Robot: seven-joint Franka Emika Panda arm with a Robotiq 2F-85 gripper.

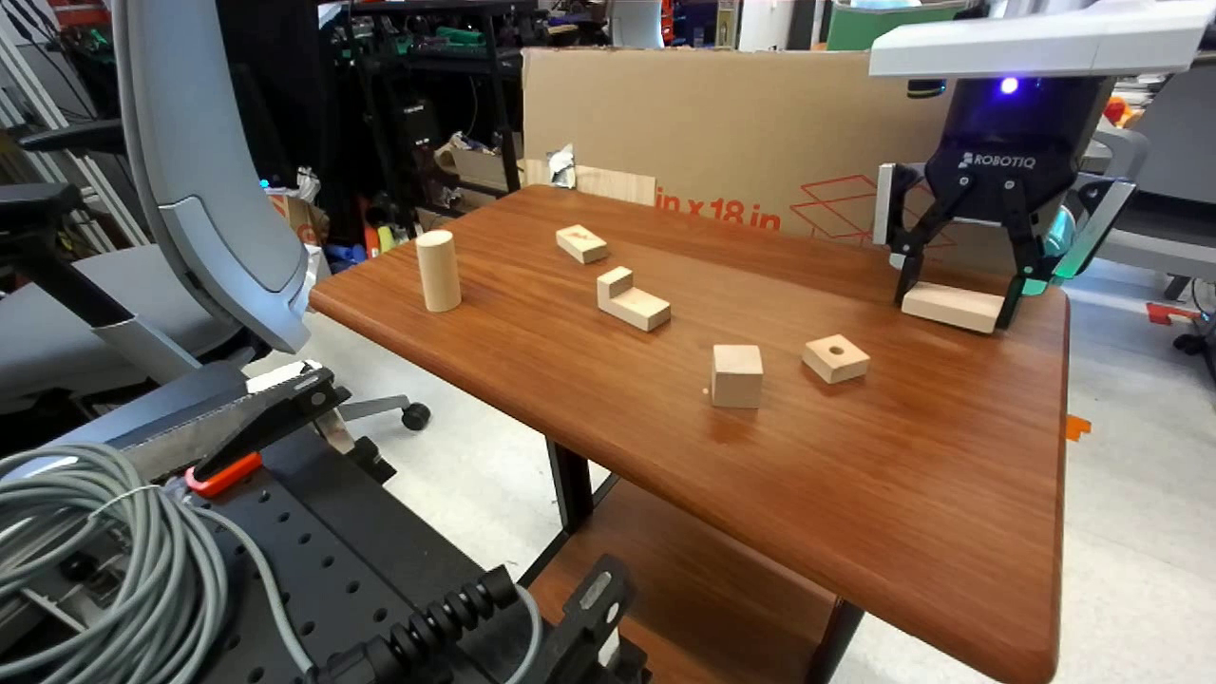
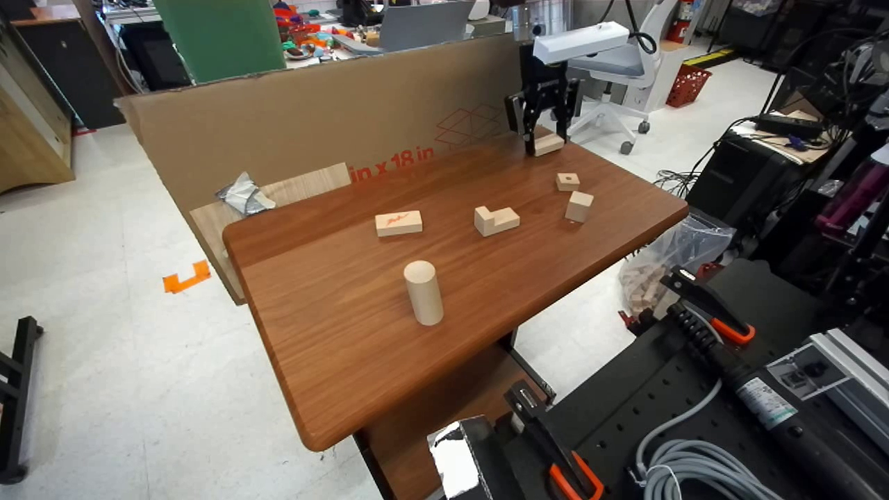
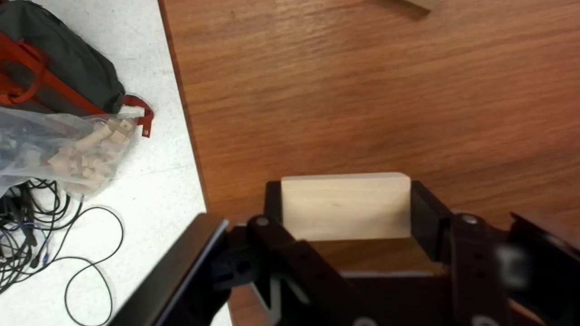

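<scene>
At the table's far right end, my gripper (image 1: 954, 308) is shut lengthwise on a plain rectangular wooden block (image 1: 953, 306), one finger at each short end. In the wrist view the block (image 3: 345, 207) spans the gap between the dark fingertips. It is low at the tabletop; whether it touches the table cannot be told. Exterior view 2 shows the same block (image 2: 548, 144) between the fingers near the cardboard.
On the table (image 1: 912, 490) stand a block with a hole (image 1: 837, 358), a cube (image 1: 737, 376), an L-shaped block (image 1: 633, 301), a red-marked block (image 1: 582, 243) and an upright cylinder (image 1: 438, 272). A cardboard sheet (image 1: 707, 125) lines the back edge. The front right is bare.
</scene>
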